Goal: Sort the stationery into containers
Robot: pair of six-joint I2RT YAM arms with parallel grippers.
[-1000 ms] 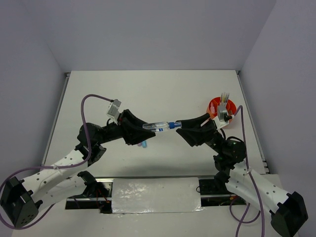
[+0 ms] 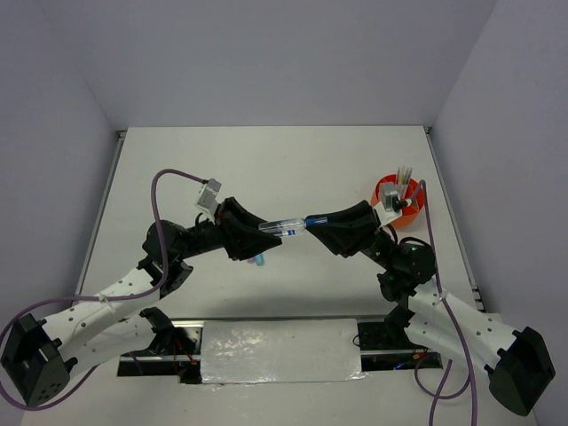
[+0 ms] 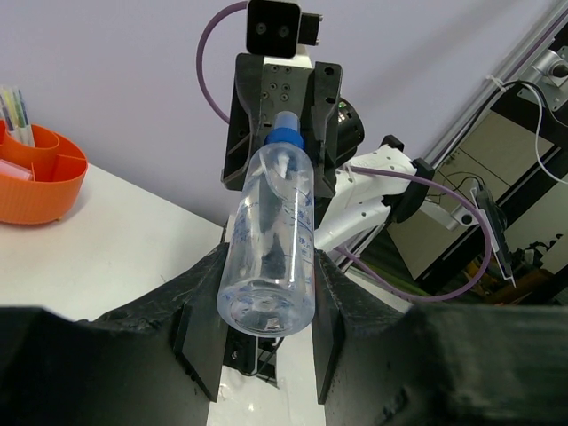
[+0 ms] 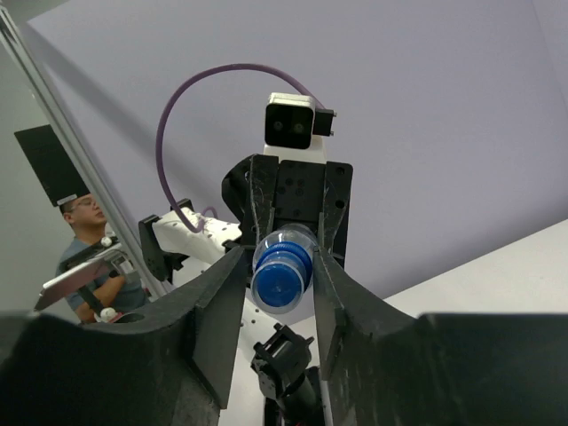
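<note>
A clear bottle (image 2: 282, 228) with a blue cap lies horizontally in mid-air between the grippers. My left gripper (image 2: 264, 231) is shut on its base end; in the left wrist view the bottle (image 3: 266, 240) points away from me. My right gripper (image 2: 319, 226) is at the capped end, its fingers either side of the blue cap (image 4: 277, 284); whether they grip it I cannot tell. An orange organizer (image 3: 40, 191) holding pens stands at the table's right side, partly behind the right arm in the top view.
Small blue and pink items (image 2: 258, 259) lie on the white table (image 2: 195, 151) below the left gripper. The back and middle of the table are otherwise clear. Walls border the back and sides.
My right gripper has moved left onto the capped end of the bottle. The left gripper and bottle have barely moved.
</note>
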